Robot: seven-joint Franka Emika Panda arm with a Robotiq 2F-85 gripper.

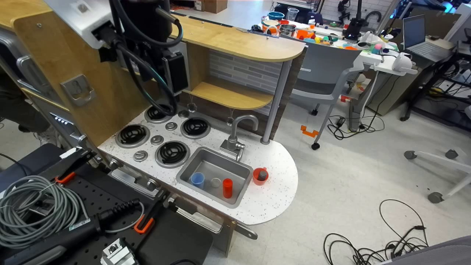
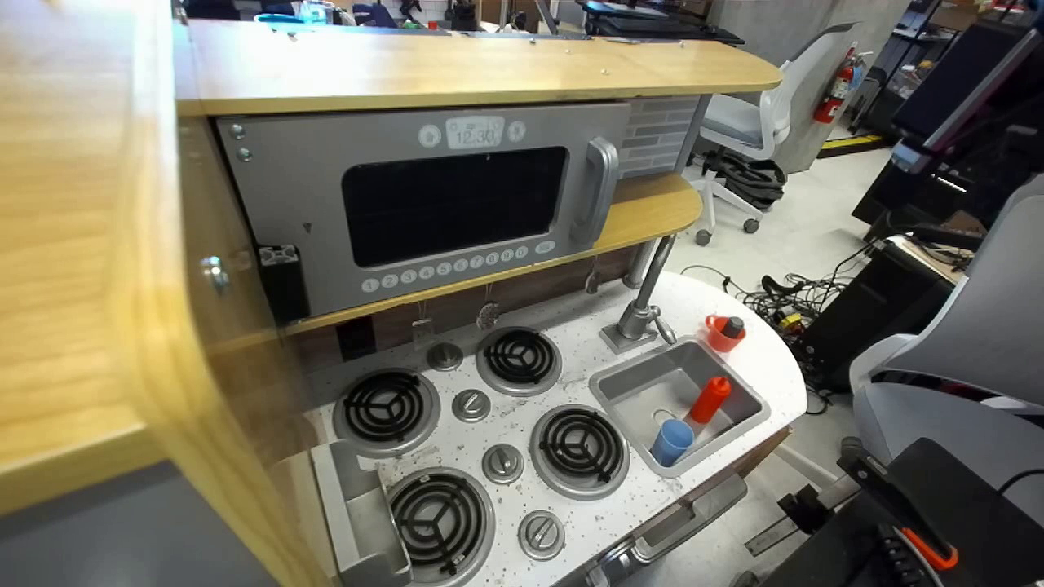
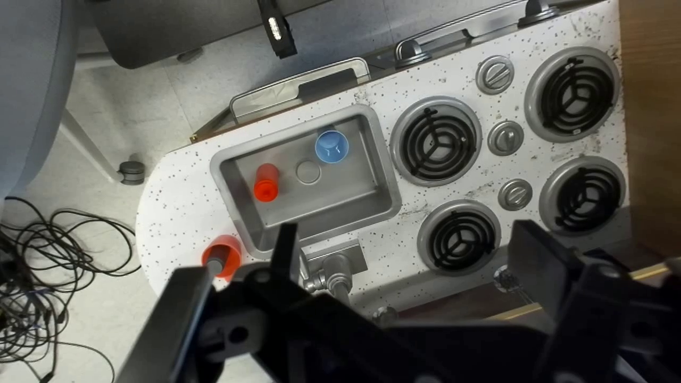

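Observation:
In the wrist view my gripper stands open high over the toy kitchen counter, its fingers wide apart with nothing held between them. A grey sink [image 3: 300, 223] holds a blue cup [image 3: 332, 147] and a red bottle [image 3: 266, 182], which stand apart from each other. On the counter beside the sink sits a red cup [image 3: 231, 246] with a dark object [image 3: 217, 259] inside. Exterior view 1 shows the same blue cup [image 1: 197, 179], red bottle [image 1: 227, 188] and red cup [image 1: 260, 176]. The gripper's fingertips are not visible there.
Several black-coil burners [image 2: 579, 442] and grey knobs [image 2: 502, 463] cover the stove side. A faucet [image 1: 240, 130] rises behind the sink. Above the counter hang a shelf [image 1: 234, 95] and a microwave [image 2: 455, 205]. A grey caddy [image 2: 357, 509] stands at the stove's left edge.

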